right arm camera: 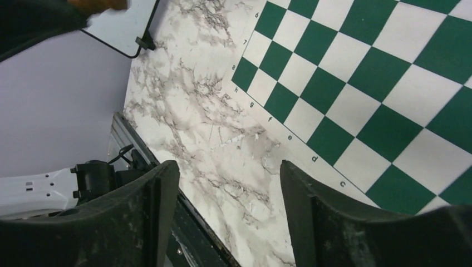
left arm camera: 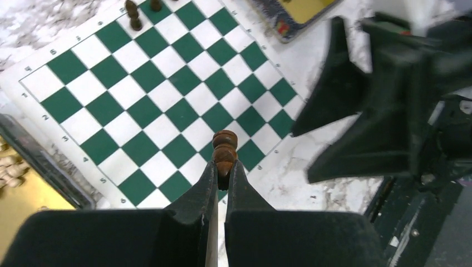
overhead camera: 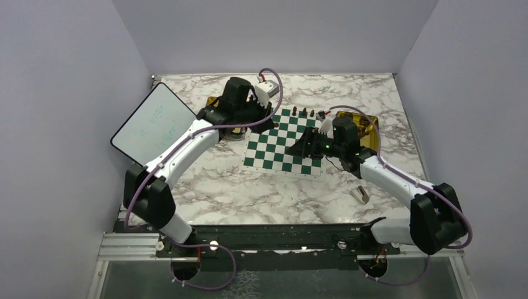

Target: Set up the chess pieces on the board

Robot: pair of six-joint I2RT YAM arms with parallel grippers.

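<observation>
In the left wrist view a dark brown chess piece (left arm camera: 225,146) is pinched upright between the fingertips of my left gripper, held above the green-and-white board (left arm camera: 181,114). A few dark pieces (overhead camera: 304,111) stand along the board's back edge. My right gripper (overhead camera: 302,143) hangs over the board's right half; in its own wrist view the blurred fingertips stand apart with nothing between them.
A yellow box (left arm camera: 28,217) of light pieces lies left of the board, another box (overhead camera: 373,138) to the right. A whiteboard (overhead camera: 149,128) is at the far left. The front table is clear except for a small object on the right.
</observation>
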